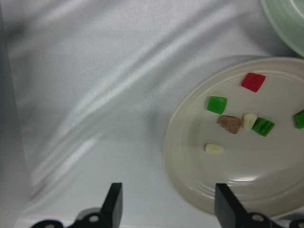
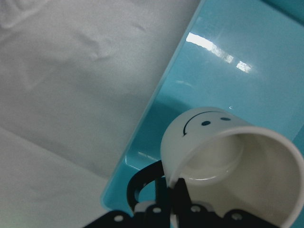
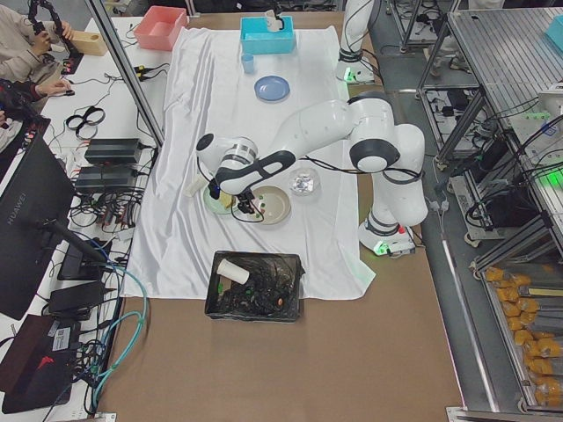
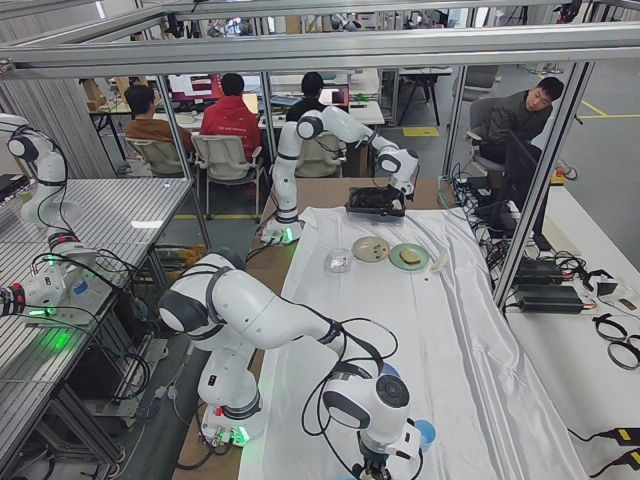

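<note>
My left gripper stands open above the cloth beside a beige plate (image 1: 190, 171) holding several small red, green, brown and pale pieces; a green plate (image 1: 280, 23) is next to it. My right gripper is shut on a white smiley mug (image 2: 204, 133) with a black handle, held over or in a turquoise bin (image 2: 247, 52). A black lined bin (image 3: 268, 299) holds a white cylinder (image 3: 233, 271) near the front of the cloth.
A blue plate (image 3: 272, 88), a blue cup (image 3: 248, 64) and a clear packet (image 3: 304, 181) lie on the white cloth. A pink bin (image 3: 161, 26) stands on the side table.
</note>
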